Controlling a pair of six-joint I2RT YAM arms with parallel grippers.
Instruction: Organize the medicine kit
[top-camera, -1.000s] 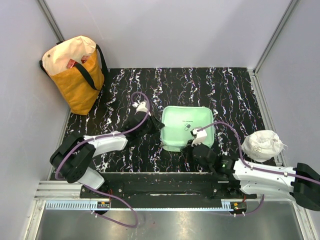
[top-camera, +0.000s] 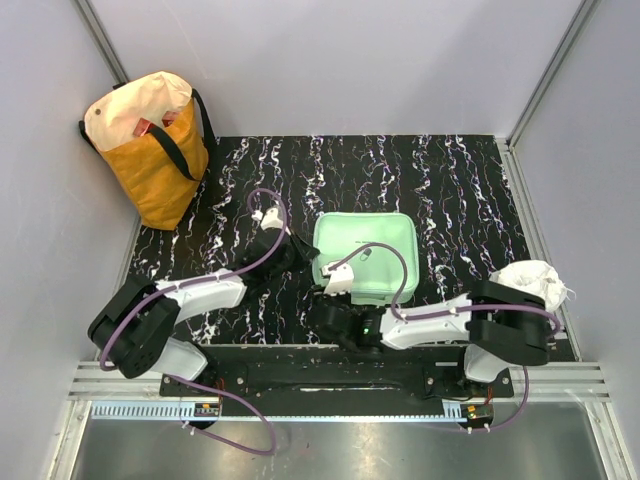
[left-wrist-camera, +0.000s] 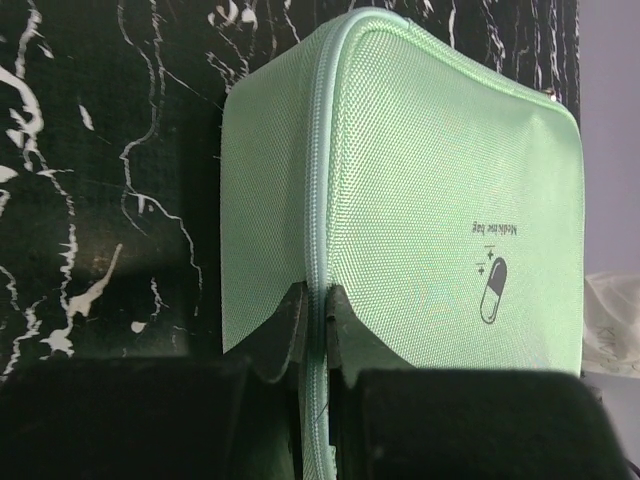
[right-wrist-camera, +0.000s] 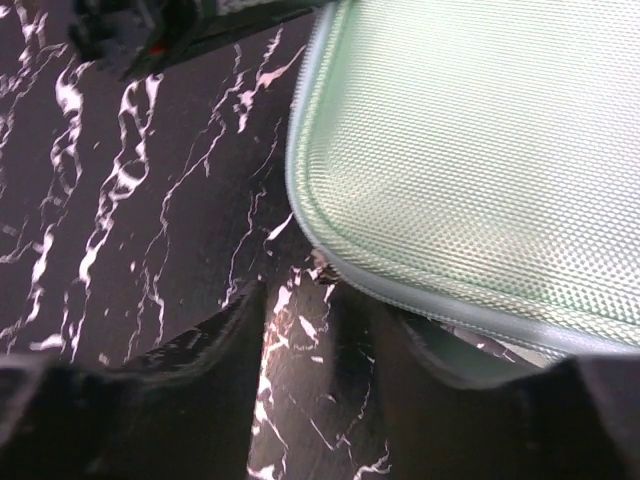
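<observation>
The mint-green mesh medicine bag (top-camera: 385, 270) lies on the black marble table, its printed label and pill symbol (left-wrist-camera: 492, 290) facing up in the left wrist view. My left gripper is shut on the zipped edge at the bag's left side. My right gripper is at the bag's near-left corner, fingers apart with table showing between them, just short of a small zipper piece (right-wrist-camera: 324, 268) on the rim.
An orange-and-cream tote (top-camera: 150, 170) with red items inside stands at the back left. A white bag (top-camera: 530, 282) lies at the right edge. Bare table (top-camera: 260, 160) stretches behind the mint bag.
My right gripper has moved leftward along the bag's front edge to the near-left corner. My left gripper and the bag have shifted slightly left and toward the near side.
</observation>
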